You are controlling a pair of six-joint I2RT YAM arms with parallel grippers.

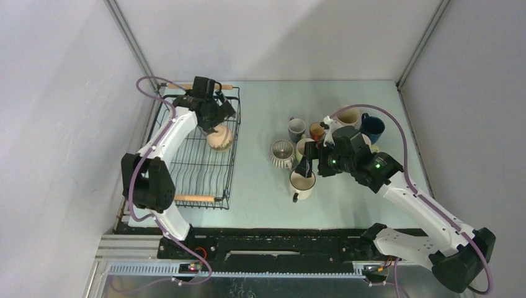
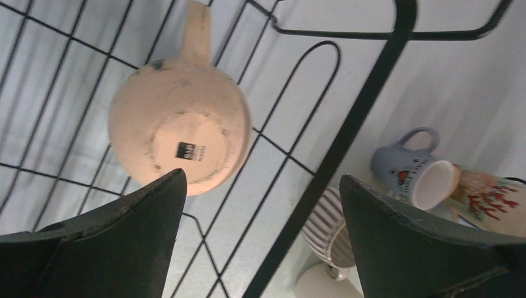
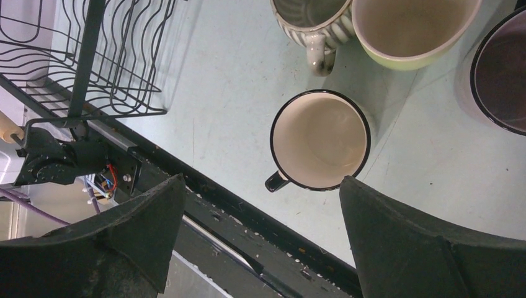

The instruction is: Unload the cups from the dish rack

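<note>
One tan upside-down cup (image 2: 167, 118) lies in the wire dish rack (image 1: 197, 162), its handle showing at the top of the left wrist view. My left gripper is open above the rack, nothing between its fingers, with the cup off its left finger. On the counter, a cream enamel mug (image 3: 320, 140) with a black rim stands upright. My right gripper hangs open over the counter near that mug and grips nothing. Beside it are a striped cup (image 1: 282, 153) and a grey-blue cup (image 1: 297, 128).
Several cups crowd the right side, among them a dark blue mug (image 1: 372, 127) and a tan cup (image 1: 348, 117), partly behind the right arm. The counter strip (image 1: 255, 186) between rack and cups is bare. Walls close in the back and sides.
</note>
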